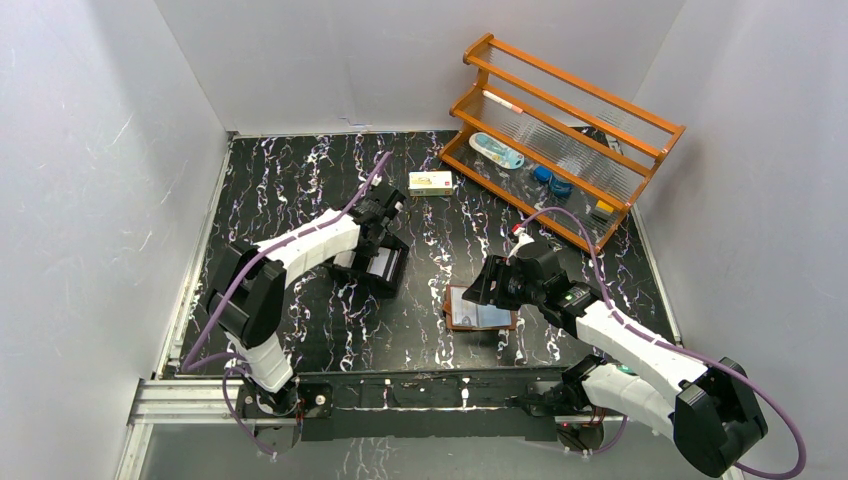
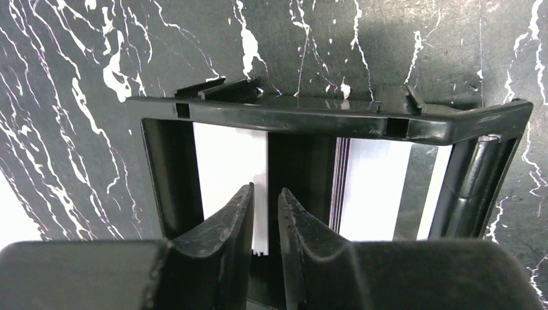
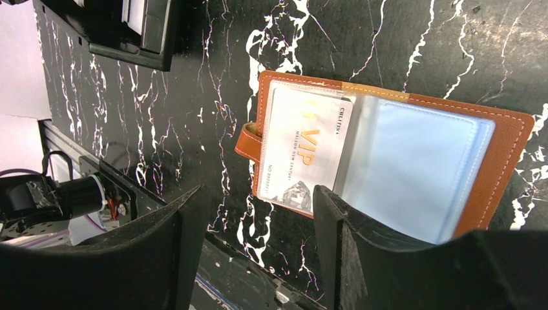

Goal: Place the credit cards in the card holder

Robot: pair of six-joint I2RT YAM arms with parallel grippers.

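A black open box [image 2: 491, 116] sits on the marble surface under my left gripper. In it are a white card stack [image 2: 229, 161] at left and white cards [image 2: 371, 187] at right. The left gripper's fingertips are slightly apart at the left stack's right edge; whether they hold anything is unclear. My right gripper stands open above the brown leather card holder [image 3: 491, 174], which shows a VIP card [image 3: 300, 142] in its left sleeve and a pale right sleeve.
A wooden shelf [image 1: 560, 80] with small items stands at the back right. A small box [image 1: 430, 183] lies at back centre. The marble between the black box and the holder is clear.
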